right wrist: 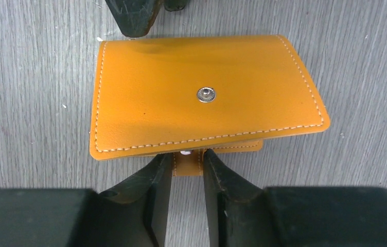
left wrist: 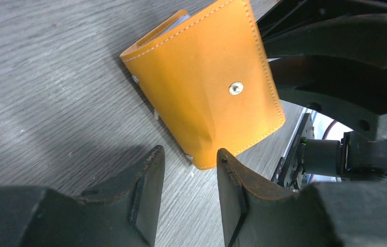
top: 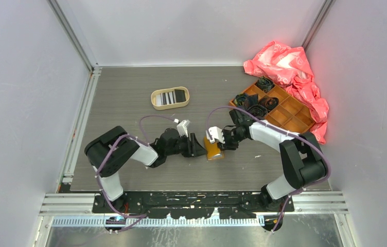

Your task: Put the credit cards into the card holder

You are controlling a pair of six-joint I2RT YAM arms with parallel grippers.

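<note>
The orange card holder (top: 213, 150) rests on the table between both grippers. Its flap (right wrist: 201, 95), with a metal snap, stands tilted up over a lower layer and a short strap (right wrist: 187, 163). A bluish-white edge (left wrist: 177, 24) peeks out of its end. My left gripper is at the holder's lower corner; its fingers stand somewhat apart with table showing between them, and contact is unclear. My right gripper reaches under the flap edge, fingers a little apart with the strap visible between them; whether they touch it is unclear.
A beige oval tray (top: 157, 104) holding several white and dark cards stands at the back left. An orange compartment box (top: 295, 110) with dark rolled items and a pink plastic bag (top: 279, 59) fill the back right. Between tray and box the table is bare.
</note>
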